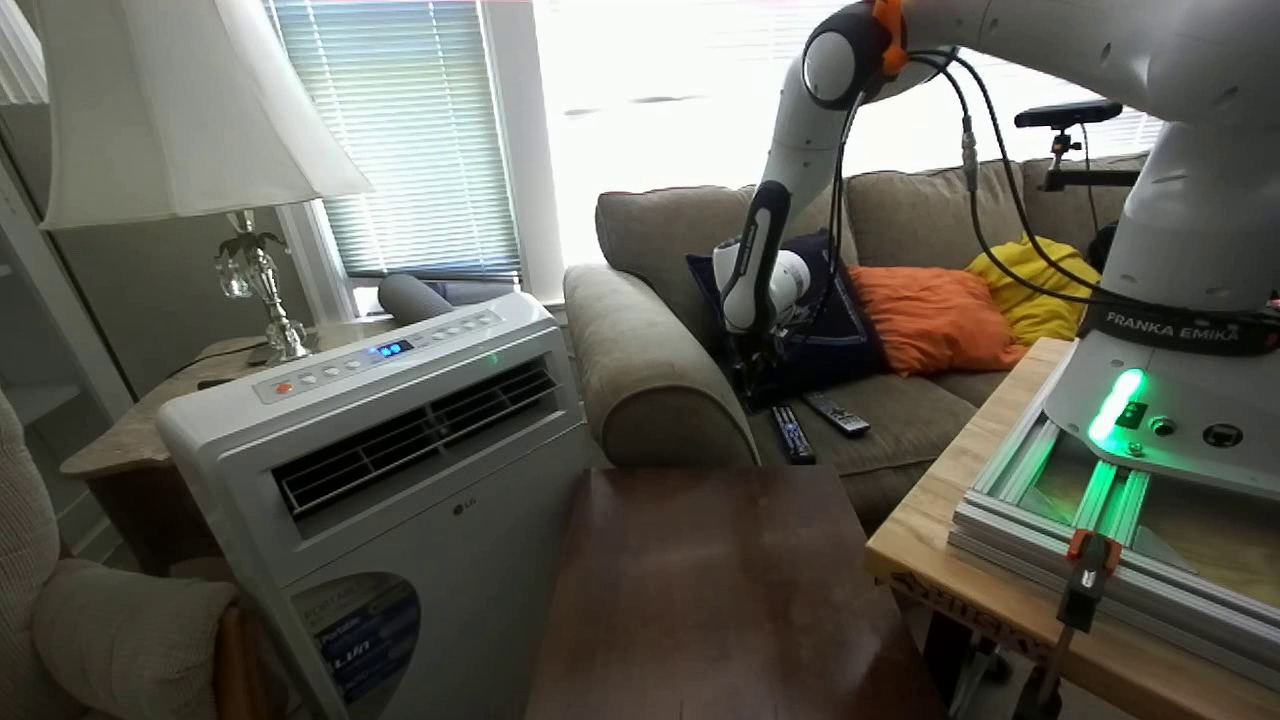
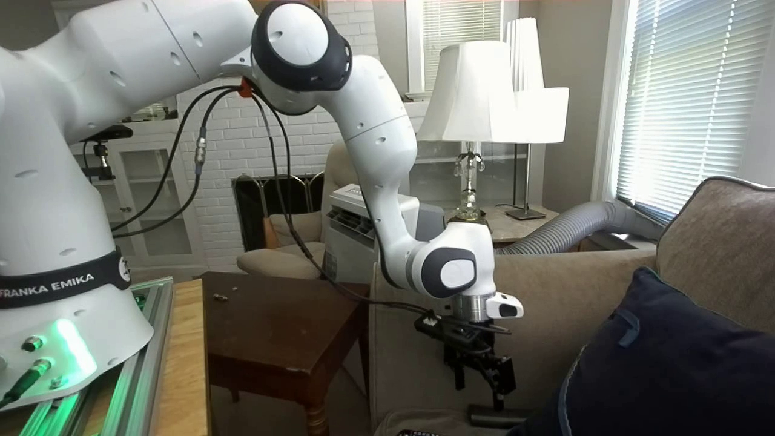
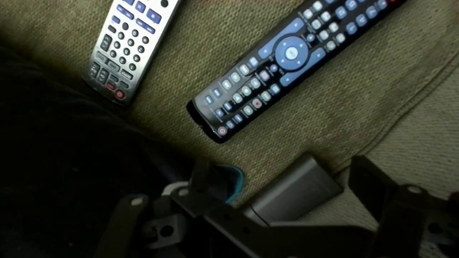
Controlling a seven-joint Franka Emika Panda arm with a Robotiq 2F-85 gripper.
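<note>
My open gripper hangs over the sofa seat, its black fingers (image 3: 372, 185) spread wide at the bottom of the wrist view. Below and between them lies a dark grey, smooth case-like object (image 3: 297, 191), its lower end hidden behind the gripper. A black remote with blue buttons (image 3: 258, 86) and a silver remote (image 3: 127, 47) rest on the cushion beyond the fingers. In exterior view 2 the gripper (image 2: 479, 392) points down just above the dark object (image 2: 497, 416). Nothing shows held.
A navy pillow (image 2: 676, 356) leans close beside the gripper, opposite the sofa's armrest (image 1: 654, 360). Orange (image 1: 930, 318) and yellow (image 1: 1038, 288) pillows sit farther along. The brown wooden table (image 1: 720, 588) in front is mostly bare.
</note>
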